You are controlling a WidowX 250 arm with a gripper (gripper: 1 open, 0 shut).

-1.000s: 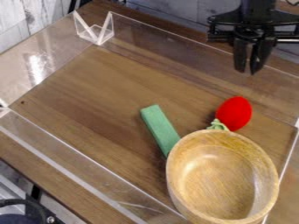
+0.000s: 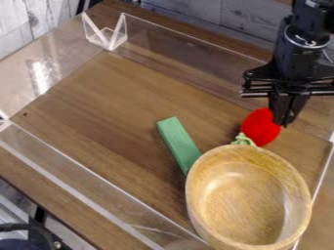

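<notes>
My black gripper [image 2: 282,109] is low at the right, its fingertips just above or at a red oval object [image 2: 259,129] with a pale green leafy end, like a toy strawberry or radish. Whether the fingers touch it is unclear; nothing clearly shows between them. A green block [image 2: 178,144] lies to the left. A wooden bowl [image 2: 248,230] stands in front of both, at the bottom right.
Clear plastic walls [image 2: 53,166] edge the wooden board [image 2: 104,117]. A clear plastic bracket [image 2: 107,32] stands at the back left. The middle and left of the board are free.
My gripper has come down from the back right to the red object, which looks unmoved.
</notes>
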